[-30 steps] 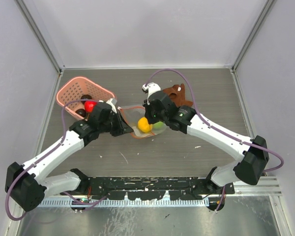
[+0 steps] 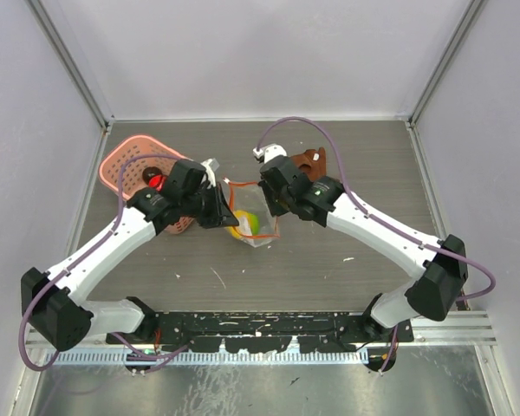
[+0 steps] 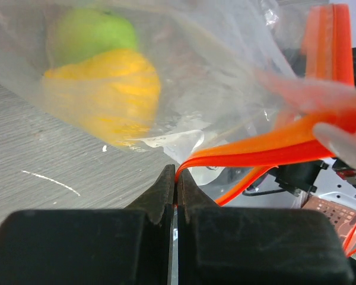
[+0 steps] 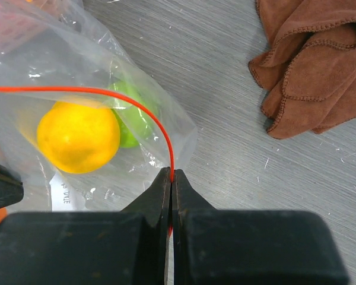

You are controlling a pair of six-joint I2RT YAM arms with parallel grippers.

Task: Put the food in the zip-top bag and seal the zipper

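A clear zip top bag (image 2: pixel 258 206) with an orange zipper rim hangs between my two grippers, its mouth spread. Inside it lie a yellow fruit (image 4: pixel 78 137) and a green one (image 4: pixel 132 113) side by side. My left gripper is shut on the orange rim of the bag, at the left side of the mouth. Across from it, my right gripper is shut with the rim's orange edge between its fingertips. A white label (image 4: pixel 60 193) shows through the plastic.
A pink basket (image 2: pixel 114 162) with red and dark food stands at the back left, partly behind my left arm. A brown cloth (image 4: pixel 320 65) lies behind my right gripper. The front of the table is clear.
My grippers and the bag mouth have shifted slightly. The fruit inside has moved left and down, the green piece now closer to the yellow one.
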